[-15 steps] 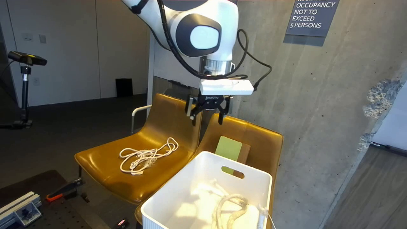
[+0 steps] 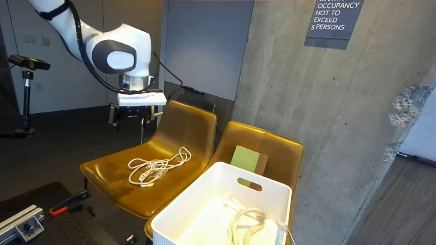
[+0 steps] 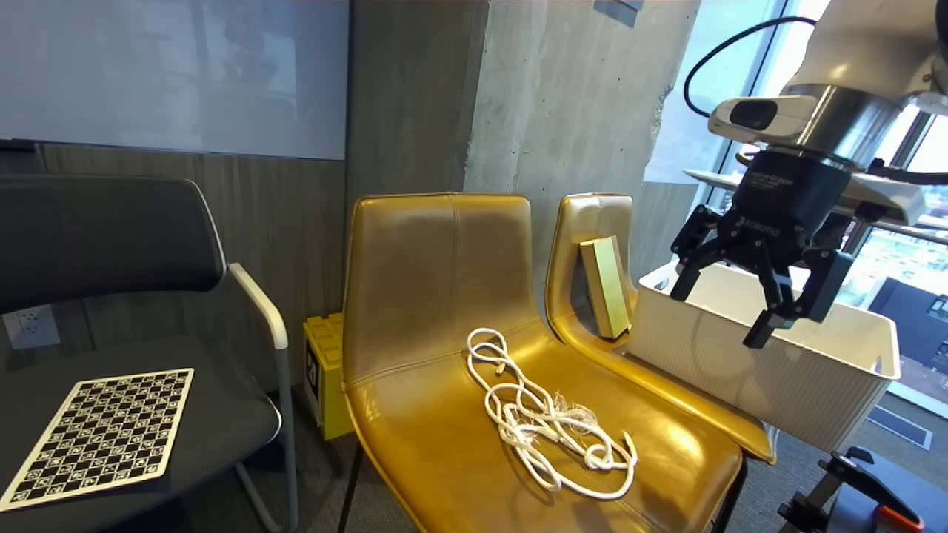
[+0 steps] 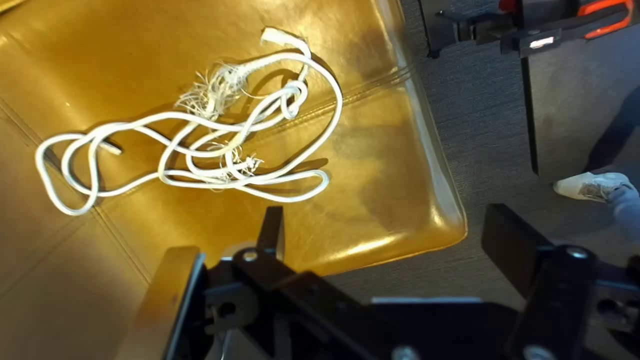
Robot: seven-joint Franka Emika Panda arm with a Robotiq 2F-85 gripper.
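Observation:
A tangled white rope (image 2: pixel 157 166) with frayed ends lies loose on the seat of the nearer tan chair (image 3: pixel 418 435). In the wrist view the whole rope (image 4: pixel 198 153) shows, beyond my fingers and mostly to their left. My gripper (image 2: pixel 133 118) hangs high above the seats, well clear of the rope. Its fingers (image 4: pixel 273 231) are spread wide, with nothing between them. In exterior view 2 the gripper (image 3: pixel 721 306) appears in front of the white bin (image 3: pixel 738 373). Inside the bin lies a thicker pale rope (image 2: pixel 235 226).
A green and brown block (image 2: pixel 247 159) leans on the second chair's backrest, behind the bin. A black chair (image 3: pixel 204 400) with a checkered board (image 3: pixel 102 431) stands to the left in exterior view 2. An orange-handled clamp (image 2: pixel 67 204) sits at a dark table's edge.
In exterior view 1 my arm and open gripper have swung left, from above the gap between the chairs to beyond the rope's chair. The rope and bin have stayed put.

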